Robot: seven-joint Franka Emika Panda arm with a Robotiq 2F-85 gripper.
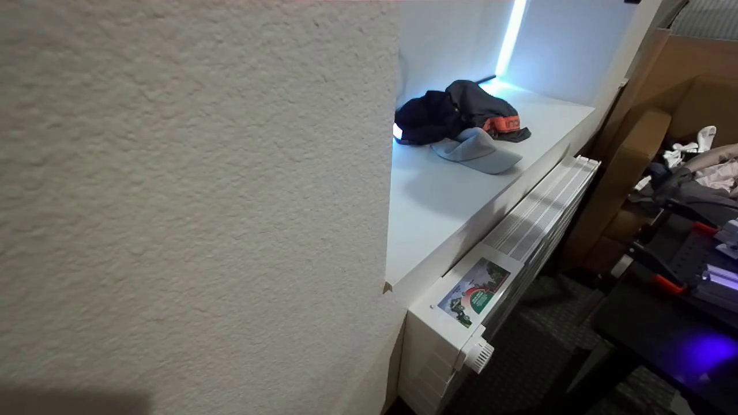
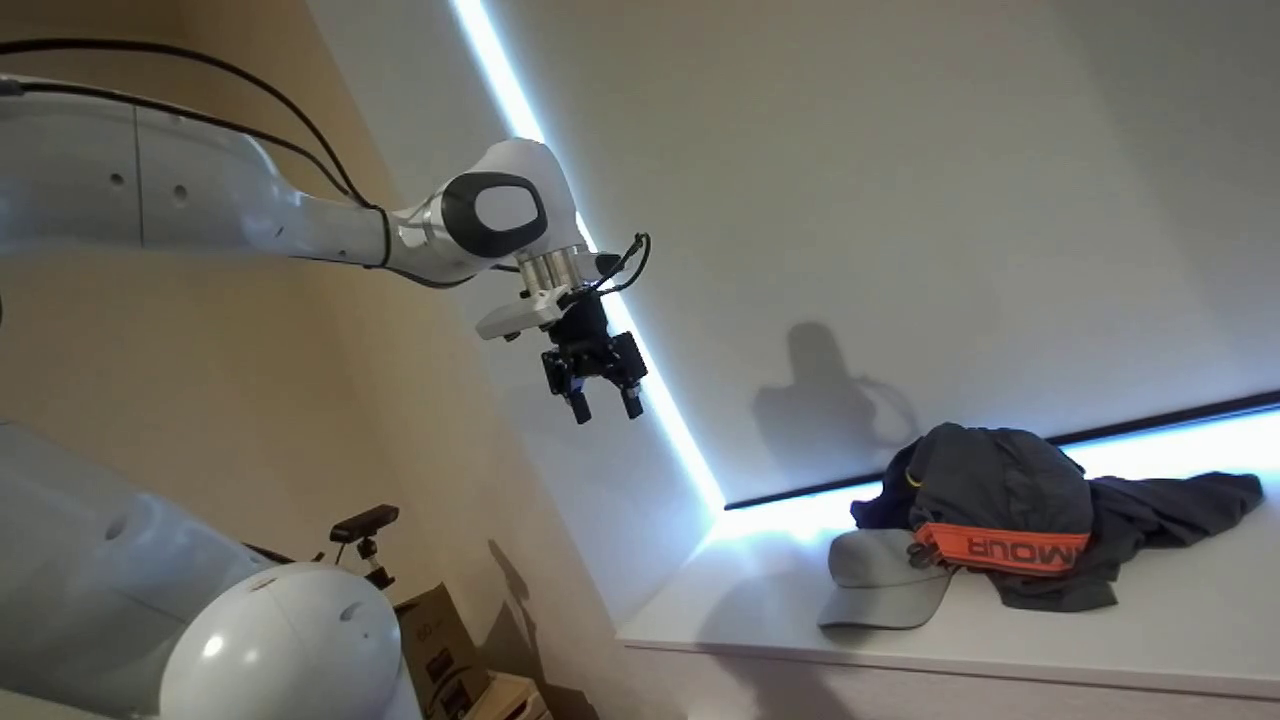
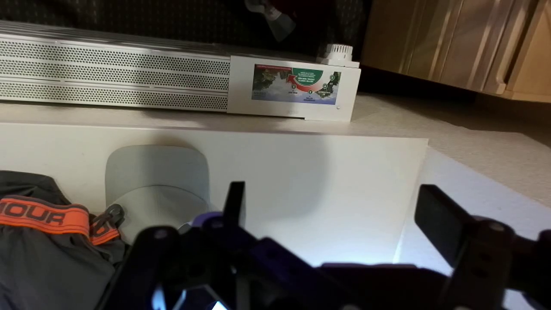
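My gripper (image 2: 608,412) hangs in the air well above the window sill, fingers pointing down. It is open, and only empty space shows between its fingers. In the wrist view the two black fingertips stand wide apart, one finger (image 3: 236,204) near the grey cap and the other finger (image 3: 439,219) in front of the side wall, past the sill's end. On the sill lies a grey cap (image 2: 888,578), its brim towards the front edge. Against it rests a heap of dark clothing (image 2: 1014,470) with an orange lettered waistband (image 2: 1014,550). The gripper touches none of these.
Below the sill's front edge runs a white radiator (image 1: 533,214) with a valve knob (image 1: 478,354). A wooden cabinet (image 3: 439,41) stands beyond it. Bare sill (image 3: 330,196) lies beside the cap. A dark table (image 1: 664,332) is at the right.
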